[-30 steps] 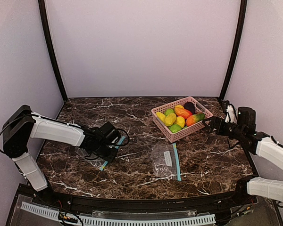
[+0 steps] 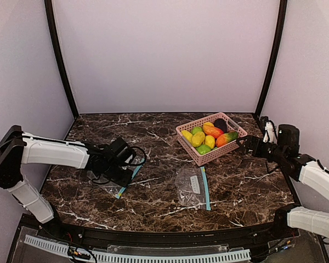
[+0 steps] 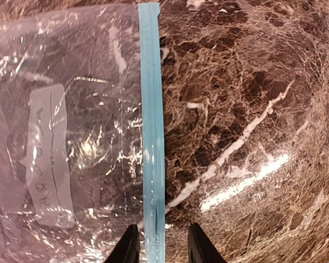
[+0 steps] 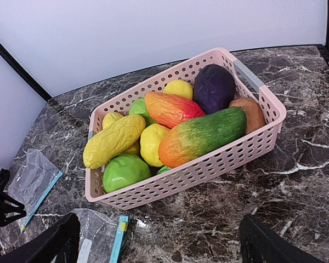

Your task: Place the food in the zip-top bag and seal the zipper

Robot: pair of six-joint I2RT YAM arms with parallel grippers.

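Observation:
Two clear zip bags lie flat and empty-looking on the dark marbled table. The left bag (image 2: 107, 185) has a blue zipper strip (image 3: 152, 109) and a pale label (image 3: 49, 156). My left gripper is over the lower part of that strip, its fingertips on either side in the left wrist view; they are apart and hold nothing visible. The second bag (image 2: 187, 189) lies farther right, zipper edge facing right. The toy food, including a green-orange papaya (image 4: 203, 136) and a yellow mango (image 4: 114, 141), fills a pink basket (image 4: 189, 183). My right gripper stands open and empty to the right of it.
At the back right stands the pink basket, with the right arm (image 2: 288, 150) close by. Bare table (image 2: 159, 142) lies between the left bag and the basket. Walls (image 2: 16, 82) close in the sides and back.
My left arm has drawn back to the left, and its gripper has shifted slightly over the left bag's zipper. The right arm, basket and bags look much the same.

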